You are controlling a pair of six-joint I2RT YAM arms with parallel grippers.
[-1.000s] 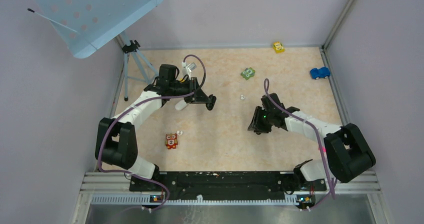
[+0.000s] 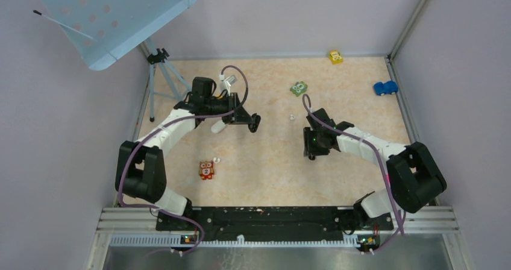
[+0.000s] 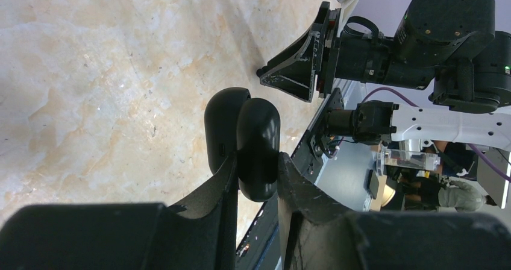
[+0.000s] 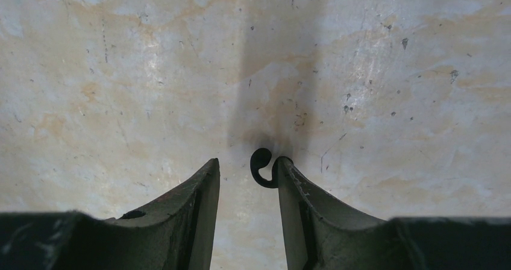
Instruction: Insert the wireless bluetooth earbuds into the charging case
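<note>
The black charging case (image 2: 255,123) (image 3: 259,149) is held above the table, with my left gripper (image 2: 249,122) shut on it. In the left wrist view its two rounded halves stand side by side; the inside is hidden. A black earbud (image 4: 266,179) (image 2: 311,157) lies on the table, its curved end showing in the right wrist view. My right gripper (image 2: 310,152) stands open just over it, the earbud nearer the right-hand finger (image 4: 295,191), which covers part of it. I cannot tell whether that finger touches it. No second black earbud shows.
A red owl toy (image 2: 206,170) lies front left, a green toy (image 2: 299,88) behind the middle. A yellow toy (image 2: 335,56) and blue car (image 2: 385,88) sit at the back right. Small white pieces (image 2: 292,117) lie about. Between the arms the table is mostly clear.
My right gripper has turned from a slanted to a more upright stance over the earbud, its wrist shifting slightly left. The left arm and the case have stayed still.
</note>
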